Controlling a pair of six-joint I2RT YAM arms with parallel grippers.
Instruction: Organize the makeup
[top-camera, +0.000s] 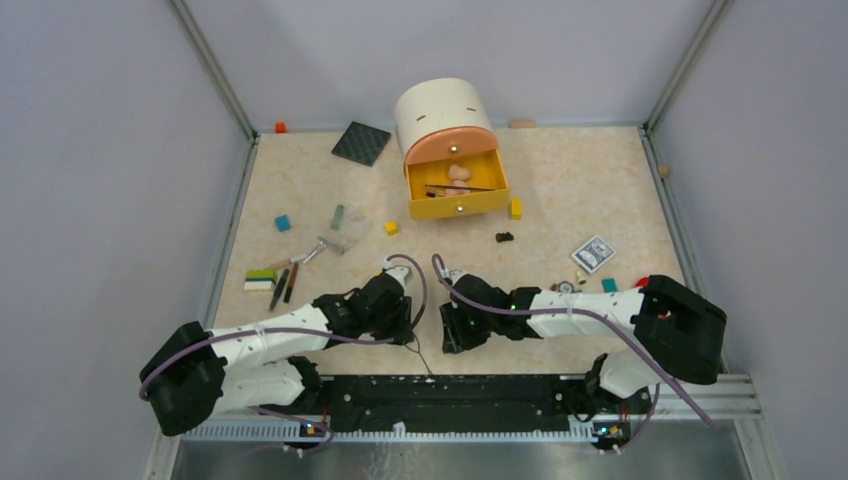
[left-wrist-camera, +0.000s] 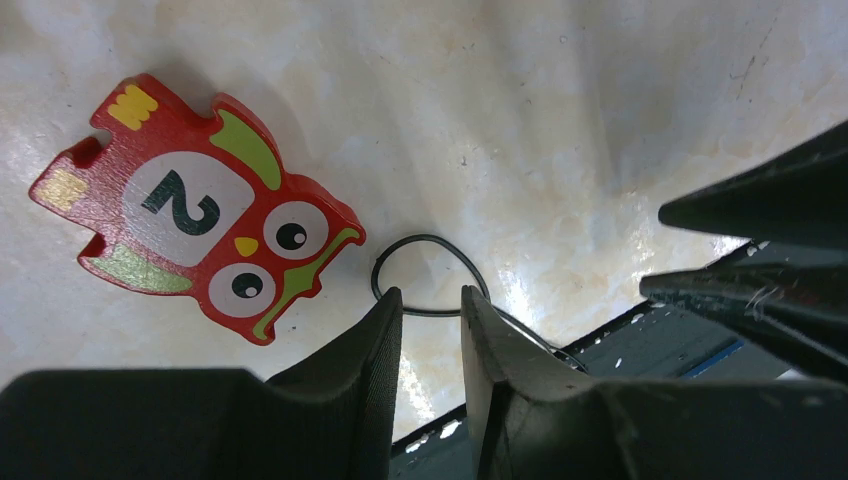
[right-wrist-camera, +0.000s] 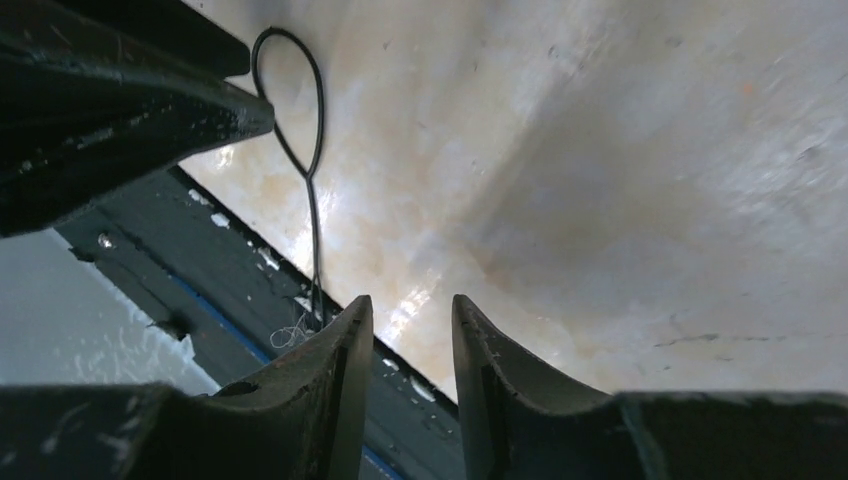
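Note:
Toward the back of the table stands a cream-and-yellow makeup box with its yellow drawer pulled out. Inside the drawer lie pinkish sponges and a dark brush. Low near the front edge, my left gripper is open, nothing between its fingers, with a black cord loop just beyond its tips. My right gripper is open and empty over bare table. The two grippers stand close together in the middle of the front.
A red owl block lies beside the left gripper, hidden under the arm from above. Pens, a green-yellow eraser-like block, a yellow cube, a small dark item and a card are scattered about. The back right is clear.

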